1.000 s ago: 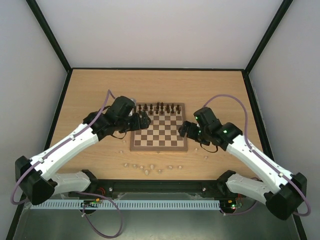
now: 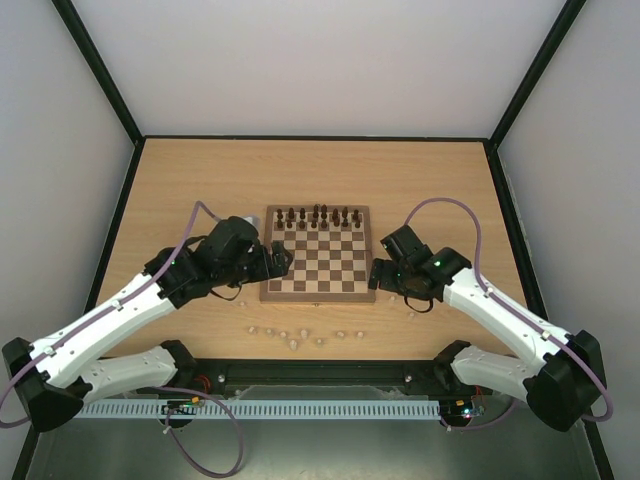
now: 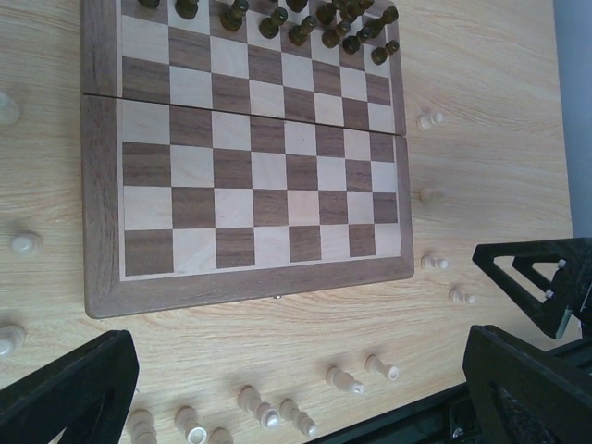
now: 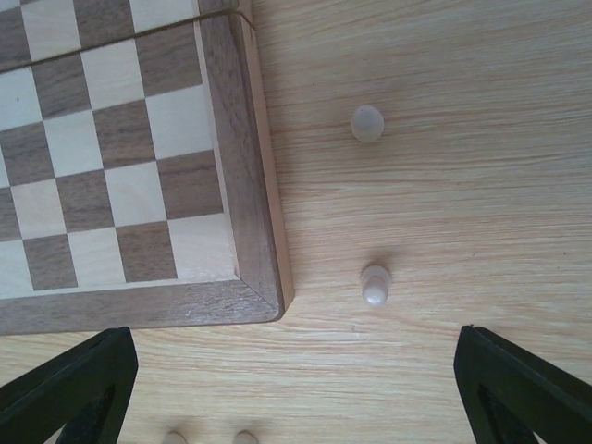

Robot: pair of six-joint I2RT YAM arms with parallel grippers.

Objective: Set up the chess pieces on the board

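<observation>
The chessboard (image 2: 318, 297) lies flat on the table, its dark pieces (image 2: 324, 218) standing in rows at the far side. Its near half is bare. Light pieces (image 2: 293, 344) are scattered over the wood in front of the board, and more lie to its right, among them a pale pawn (image 4: 375, 285). Over the board's left edge hangs my left gripper (image 2: 282, 262), open and empty. My right gripper (image 2: 378, 274), also open and empty, hovers by the board's right edge; in its wrist view the pale pawn appears between the fingers but farther off, below them.
A dark frame bar (image 2: 318, 370) borders the table's front. Several light pieces, such as a pawn (image 3: 26, 244), stand left of the board. The table (image 2: 200, 180) behind the board is clear, as is much of the right side.
My left gripper has moved toward the front and left, staying near the board's left edge. The right gripper has shifted rightward and slightly toward the front. The pieces look unmoved.
</observation>
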